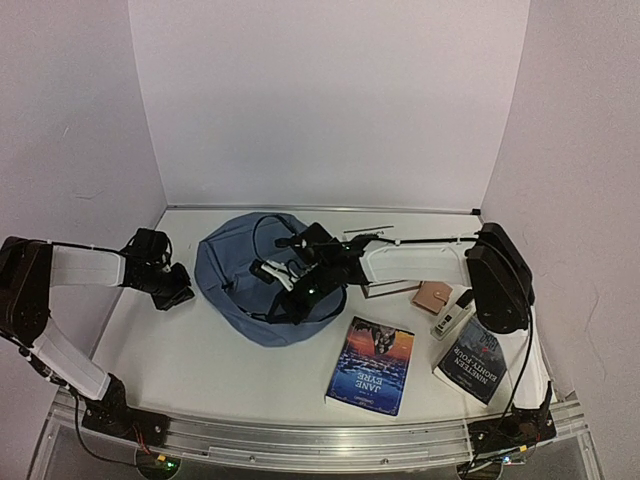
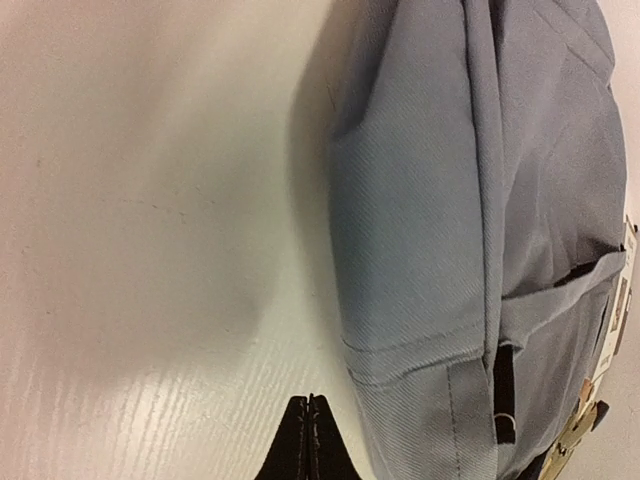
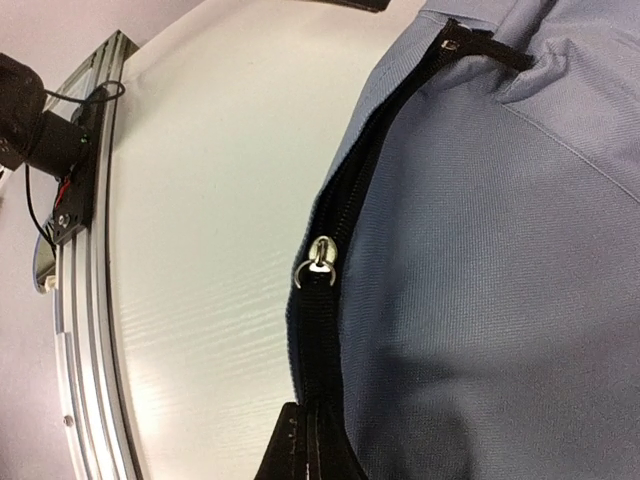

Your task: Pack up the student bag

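A blue-grey fabric bag (image 1: 222, 270) lies gaping at the table's centre-left. My right gripper (image 1: 283, 314) reaches over it from the right. In the right wrist view, its fingers are shut on the bag's black zipper edge (image 3: 322, 345), with a silver zipper pull just beyond them. My left gripper (image 1: 182, 298) is to the left of the bag, apart from it. The left wrist view shows its fingers shut with nothing between them, beside the bag's side wall (image 2: 410, 240). The right arm hides part of the bag's opening.
A Jane Eyre book (image 1: 370, 365) lies at front centre-right and a Nineteen Eighty-Four book (image 1: 475, 362) farther right. Near the right arm are a brown item (image 1: 432, 296), a small white item (image 1: 452, 315) and a partly covered flat item (image 1: 392, 289). The front-left table is clear.
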